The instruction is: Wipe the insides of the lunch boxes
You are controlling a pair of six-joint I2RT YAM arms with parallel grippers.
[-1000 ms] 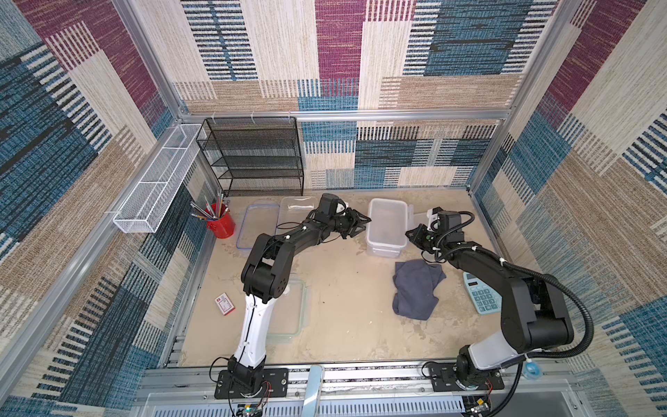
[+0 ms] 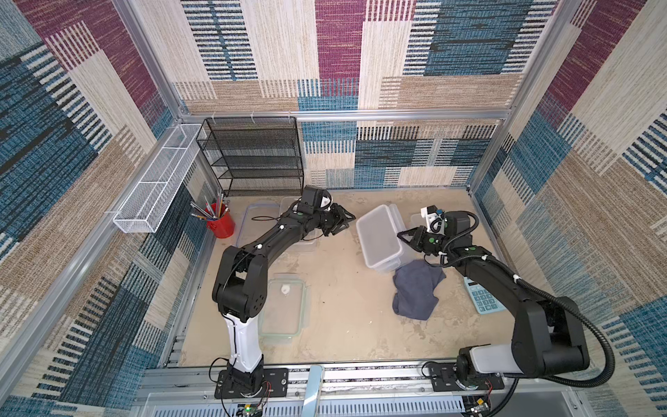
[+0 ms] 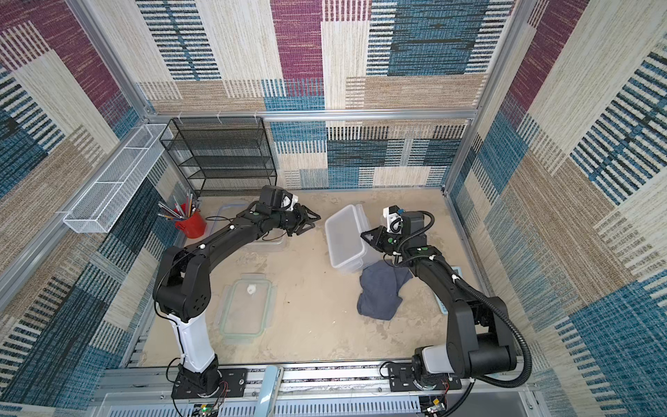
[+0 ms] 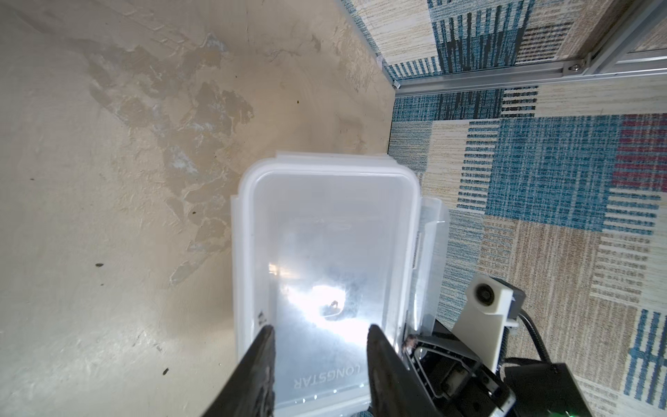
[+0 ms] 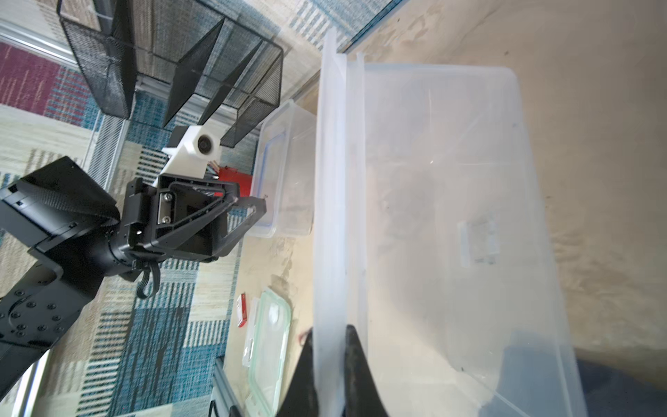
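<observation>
A clear lunch box (image 2: 378,236) is held tipped right of centre; the right wrist view shows its tall side close up. My right gripper (image 2: 405,236) is shut on the box's rim (image 5: 330,229). My left gripper hangs open left of and above the box, nothing between its fingers. A grey cloth (image 2: 417,288) lies in front of the box. A second clear box (image 5: 285,173) stands at the back left, mostly under my left arm in the top views. A green-rimmed lid or box (image 2: 281,312) lies front left.
A red pen cup (image 2: 221,224) and black mesh shelf (image 2: 250,156) stand at the back left. A white wire basket (image 2: 156,177) hangs on the left. A calculator (image 2: 484,296) lies at the right. The front centre is clear.
The box has shifted toward the front left and turned, with my right gripper at its rim. My left gripper has moved slightly left and back.
</observation>
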